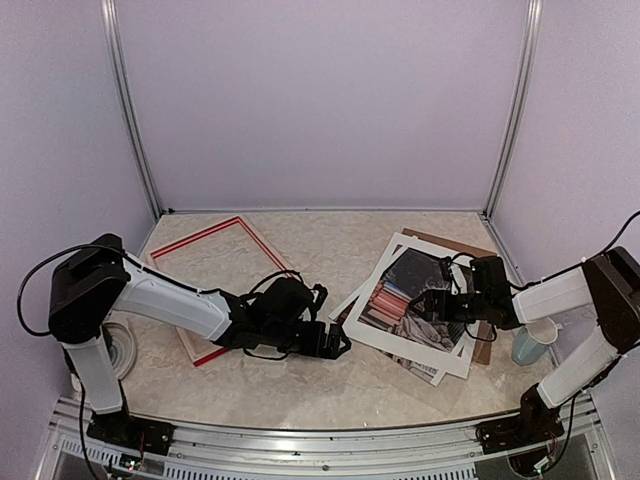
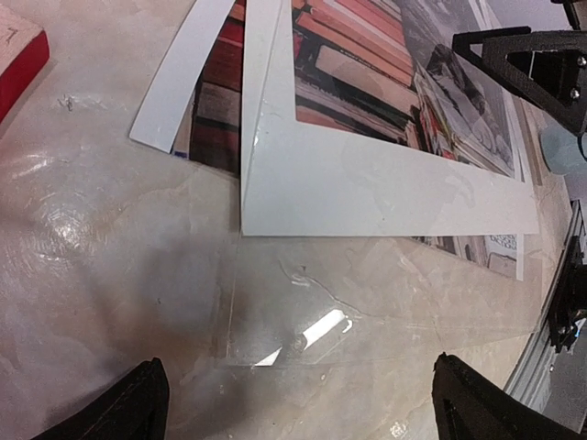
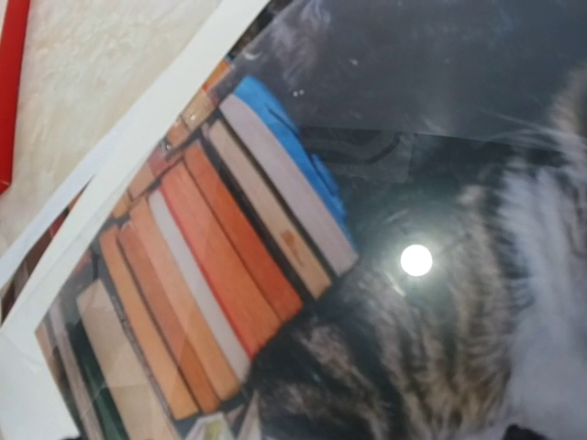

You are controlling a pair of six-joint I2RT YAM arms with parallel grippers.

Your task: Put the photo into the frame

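Note:
A red-edged frame lies on the left of the table, partly behind my left arm. White-bordered photos lie stacked askew on the right; the top one shows books and a cat. A clear sheet lies at their near edge. My left gripper is open over the table beside the stack's near-left corner, nothing between its fingers. My right gripper is open just above the top photo; in the right wrist view the photo fills most of the picture.
A brown board lies under the stack. A pale mug stands at the right, a white roll at the left edge behind my arm. The table's back middle is clear.

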